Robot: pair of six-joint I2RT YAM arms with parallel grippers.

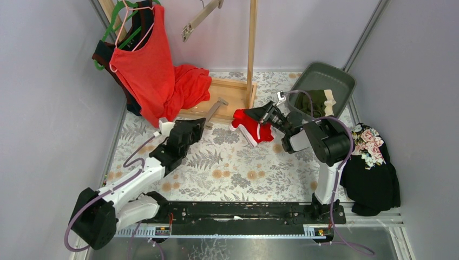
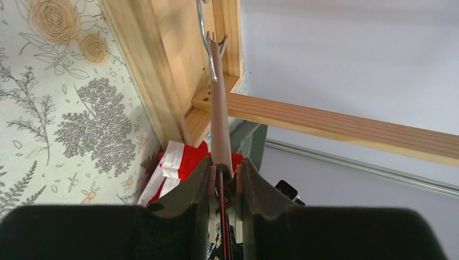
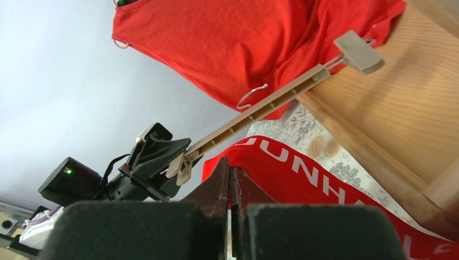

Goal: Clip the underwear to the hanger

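The red underwear [image 1: 251, 130] with white band hangs from my right gripper, in front of the wooden tray; its white lettering shows in the right wrist view [image 3: 303, 179]. My left gripper [image 1: 202, 124] is shut on the end of a beige clip hanger [image 2: 220, 114], which slants up over the tray, its hook [image 2: 208, 49] visible. My right gripper [image 1: 250, 111] is shut on the red underwear; some cloth is between its fingertips.
A red top [image 1: 146, 76] and dark garments hang at the back left. Another hanger [image 1: 201, 19] hangs high at the back. A wooden post [image 1: 251, 43], a grey bin [image 1: 330, 78] and black floral clothing [image 1: 368, 184] stand or lie around the clear front table.
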